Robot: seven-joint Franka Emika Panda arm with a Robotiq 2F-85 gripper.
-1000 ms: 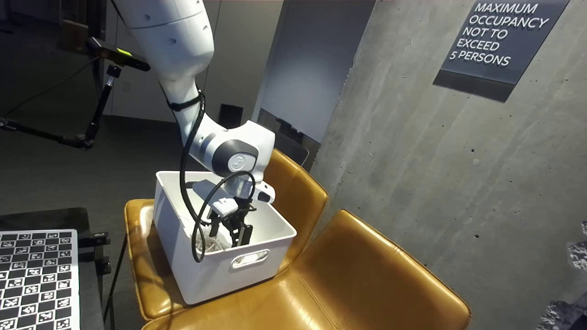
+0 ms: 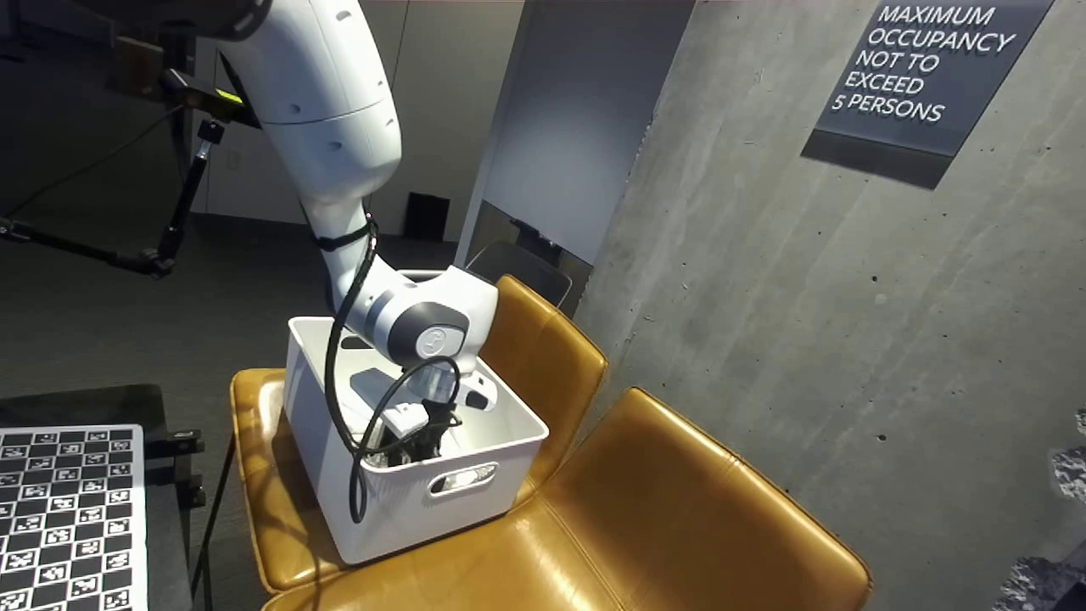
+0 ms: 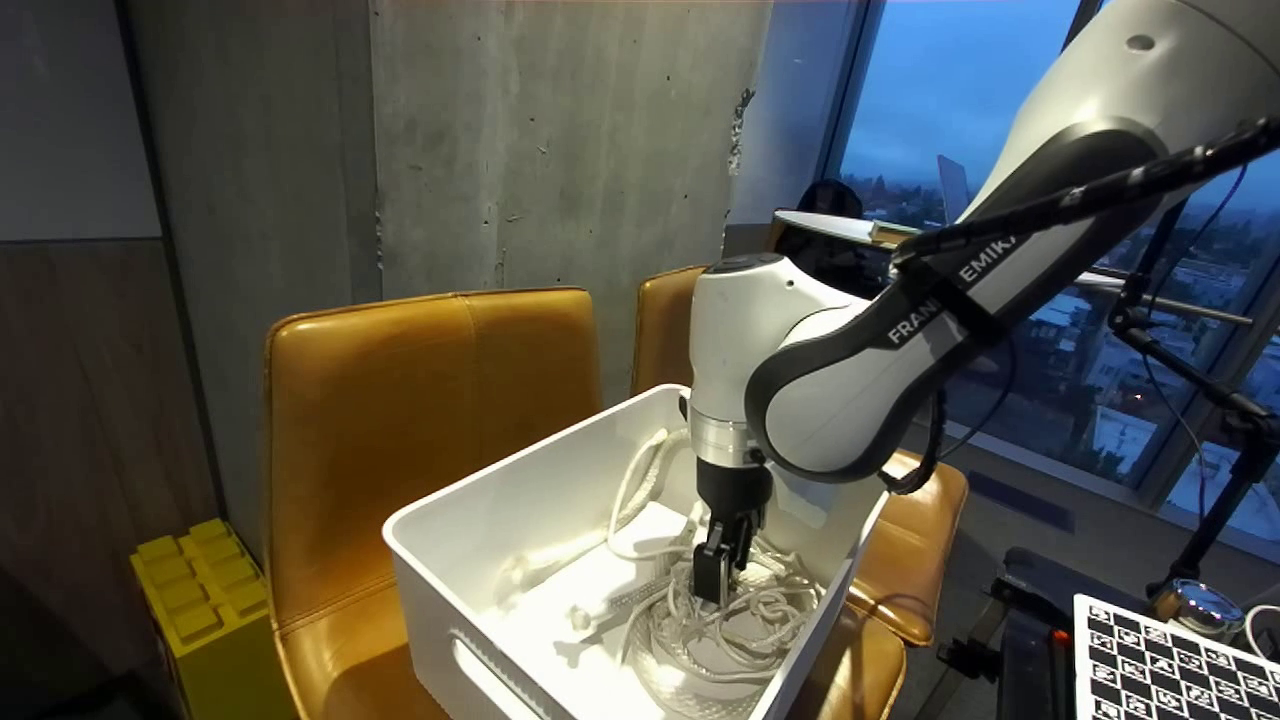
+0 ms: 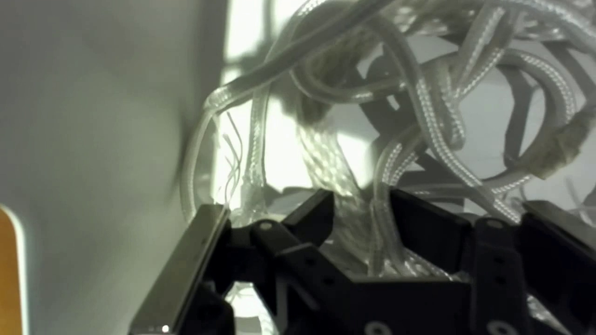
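Note:
Down inside a white bin (image 3: 480, 510), my gripper is part open, its two black fingers (image 4: 433, 223) standing apart. Strands of pale rope (image 4: 329, 162) run through the gap between the fingertips; no firm hold on them shows. Tangled rope (image 3: 744, 636) heaps around and below the gripper (image 3: 723, 576) in exterior view 2. In exterior view 1 the front wall of the bin (image 2: 448, 519) hides the fingertips.
The bin's wall (image 4: 111, 139) rises close on the left in the wrist view. A tan chair (image 3: 432, 444) stands behind the bin, and a checkered board (image 2: 71, 509) lies to one side. A yellow block (image 3: 216, 600) is on the floor.
The arm and gripper have come down deeper into the bin and slightly left in exterior view 1. The bin itself has stayed where it was.

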